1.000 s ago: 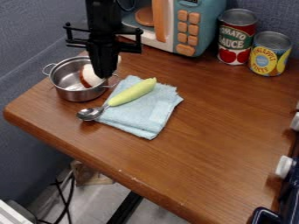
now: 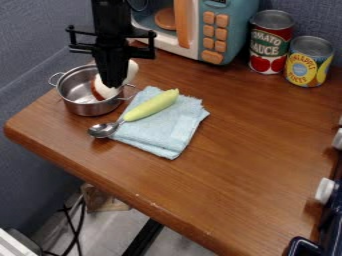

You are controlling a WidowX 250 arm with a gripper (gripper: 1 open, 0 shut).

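Observation:
The black gripper (image 2: 112, 62) points down over a steel pot (image 2: 75, 99) at the left of the table, in the camera view. A white and red object (image 2: 107, 88) is in the pot at the gripper's fingers; whether they grip it is unclear. A steel spoon (image 2: 103, 130) with a yellow handle lies on a light blue cloth (image 2: 171, 135) right of the pot.
A toy microwave (image 2: 225, 30) stands at the back, with a tomato sauce can (image 2: 269, 48) and a yellow can (image 2: 307, 67) to its right. The wooden table (image 2: 234, 170) is clear at centre and front. A dark appliance (image 2: 321, 210) is at the right edge.
The gripper has shifted very slightly over the pot; otherwise little visibly differs.

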